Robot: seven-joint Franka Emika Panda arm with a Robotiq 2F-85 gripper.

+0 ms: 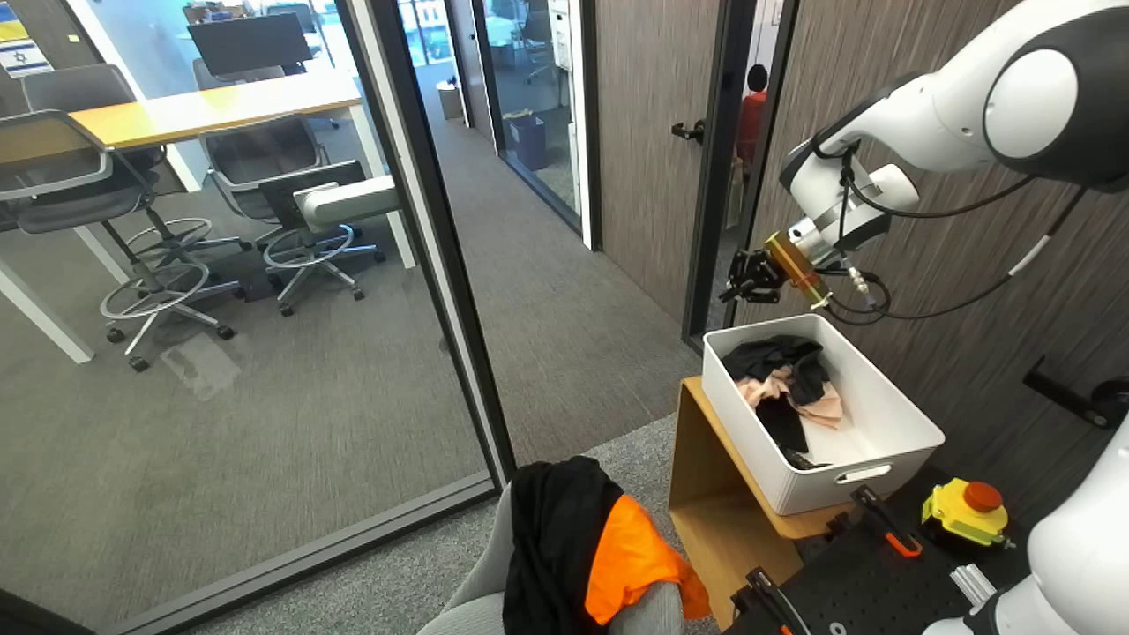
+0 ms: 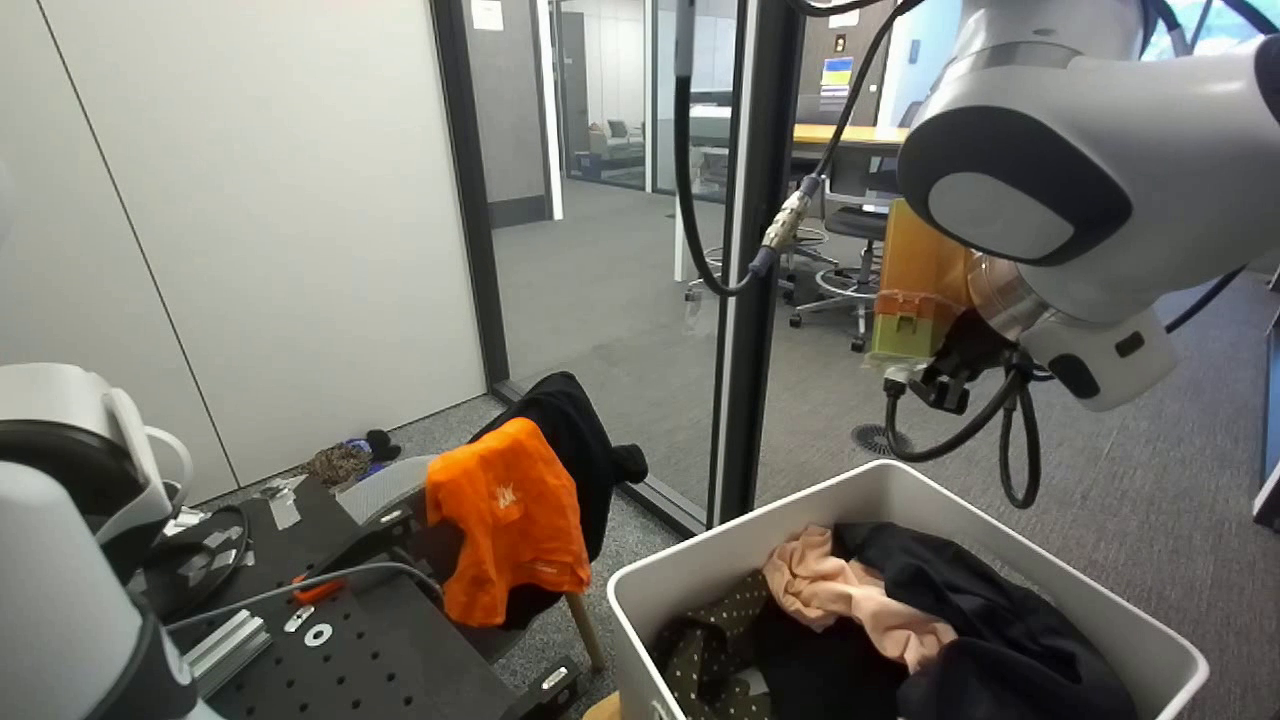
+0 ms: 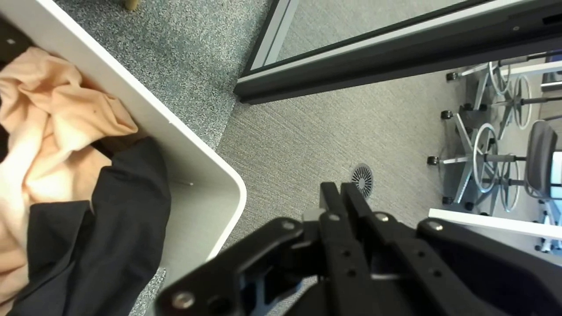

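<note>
My gripper hangs in the air beyond the far end of a white bin, above its rim. In the wrist view the fingertips of my gripper are together, and no cloth shows between them. Inside the bin lies a crumpled pile: a peach cloth, a dark cloth and a dotted dark cloth. An orange cloth and a black garment are draped over a grey chair near the bin. Much of the lower pile is hidden.
The bin stands on a wooden stand beside a black perforated table. A yellow box with a red button sits near the robot base. Close by are a wood-panelled wall and a glass partition frame.
</note>
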